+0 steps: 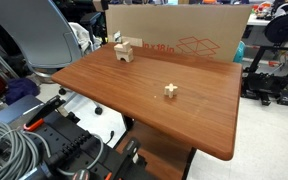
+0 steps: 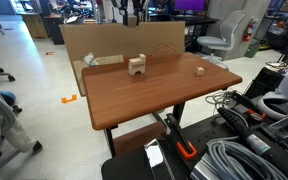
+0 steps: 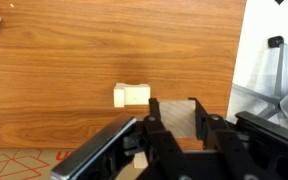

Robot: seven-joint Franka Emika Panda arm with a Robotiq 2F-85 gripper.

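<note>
A pale wooden block (image 3: 177, 118) is held between the dark fingers in the wrist view, with my gripper shut on it. From exterior view 2 the gripper (image 2: 132, 18) is seen high at the back of the table, well above the surface. Under it, slightly to one side, stands a small pale block stack (image 2: 136, 66) with a notched top. The stack (image 1: 124, 50) is near the back left corner in exterior view 1. Part of it is hidden by the gripper in the wrist view. A cross-shaped pale block (image 1: 170, 90) lies alone on the wooden table (image 1: 199, 115).
A cardboard panel (image 1: 184, 30) with red print stands along the table's back edge. An office chair (image 2: 224, 38) is beyond the table. Much of the tabletop around the cross-shaped block is bare.
</note>
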